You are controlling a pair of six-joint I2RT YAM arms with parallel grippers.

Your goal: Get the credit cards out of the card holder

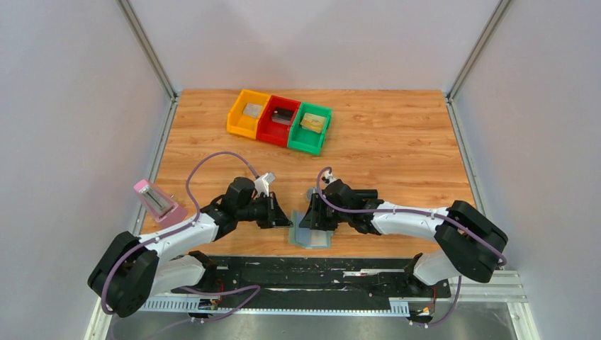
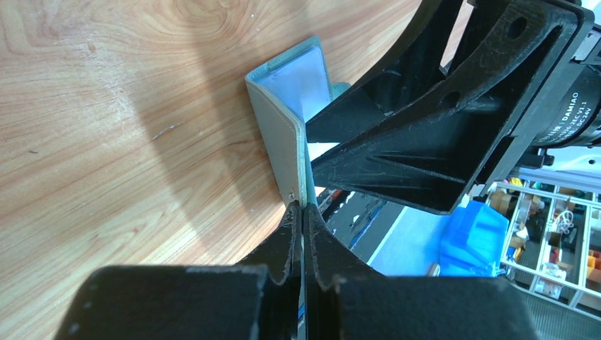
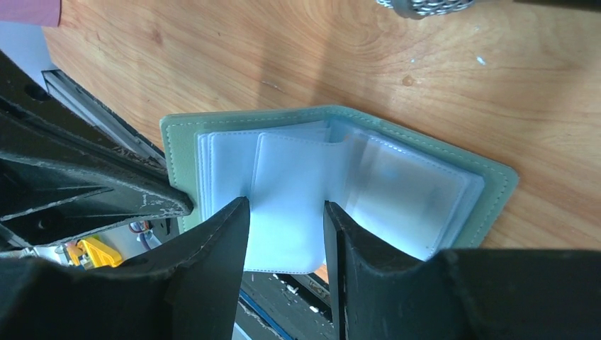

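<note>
The green card holder (image 3: 500, 180) lies spread open on the table, its clear sleeves (image 3: 411, 195) facing up, one sleeve page (image 3: 294, 202) lifted in the middle. My left gripper is shut on the edge of its cover (image 2: 276, 134), which stands tilted up from the table. Over the sleeves, my right gripper is part open, a fingertip on either side of the lifted page. Whether the fingers touch that page I cannot tell. From above, both grippers partly cover the holder (image 1: 320, 241). Cards inside the sleeves cannot be made out.
Yellow (image 1: 235, 122), red (image 1: 266, 134) and green (image 1: 302, 145) bins with small items stand at the back. A pink object (image 1: 157, 203) is at the left edge. Close behind the holder lies a metal-knobbed item (image 3: 432, 6). Most of the back right table is clear.
</note>
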